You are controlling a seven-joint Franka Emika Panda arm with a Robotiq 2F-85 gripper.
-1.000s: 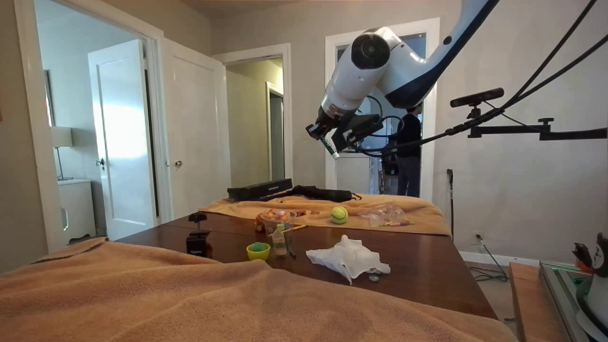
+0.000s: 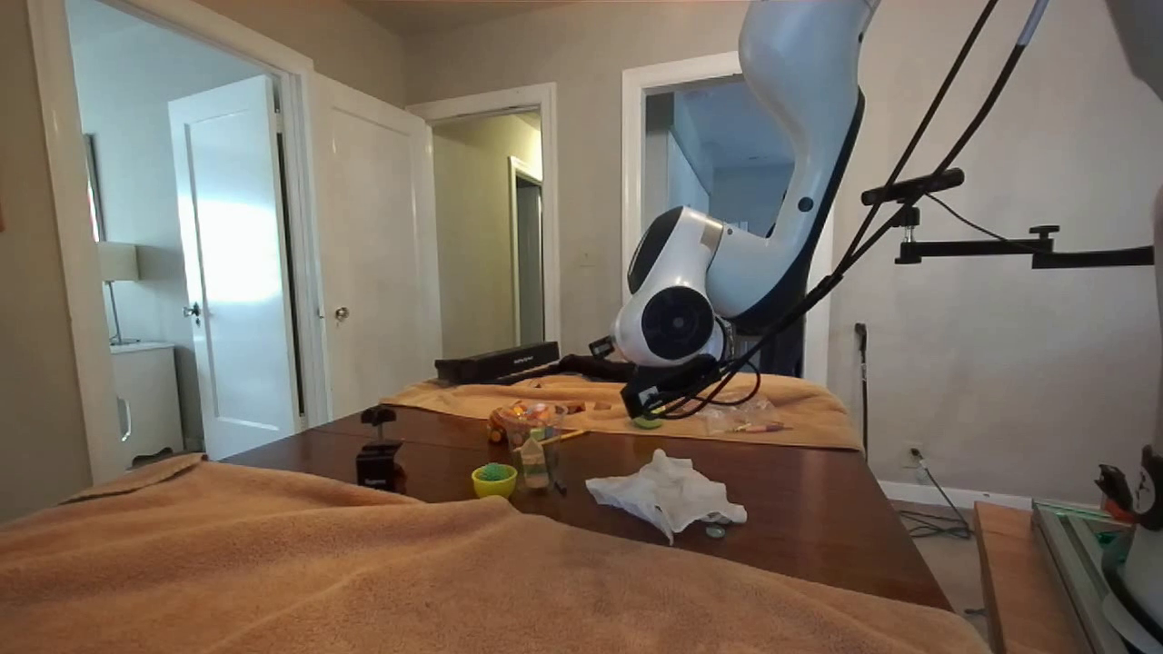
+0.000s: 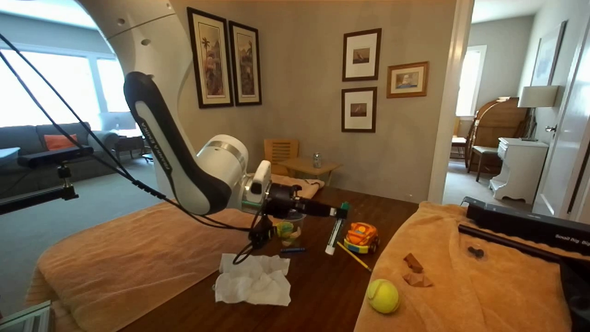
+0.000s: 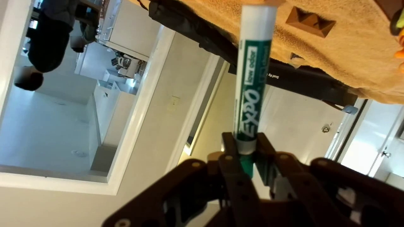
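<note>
A green and white Expo marker [image 4: 253,87] is held near its green end, with my gripper shut on it. Its white end points away from the fingers, up the wrist view. In exterior view 2 the same marker [image 3: 335,235] hangs tilted from the fingertips, above the dark table [image 3: 315,287] as it appears there, near an orange toy car [image 3: 361,237] and a pencil [image 3: 354,256]. Exterior view 1 shows the wrist, but the marker is hidden there.
A clear cup [image 2: 534,452] with things in it stands by a yellow-green bowl [image 2: 493,480]. White crumpled cloth [image 2: 667,492] lies on the table. A tennis ball [image 3: 383,296] and a long black box [image 3: 525,227] rest on the orange towel [image 3: 442,276]. Bare tabletop lies around the cloth.
My wrist has come down towards the table and turned, so the marker no longer shows in exterior view 1. The wrist now partly covers the tennis ball there. Objects on the table look unmoved.
</note>
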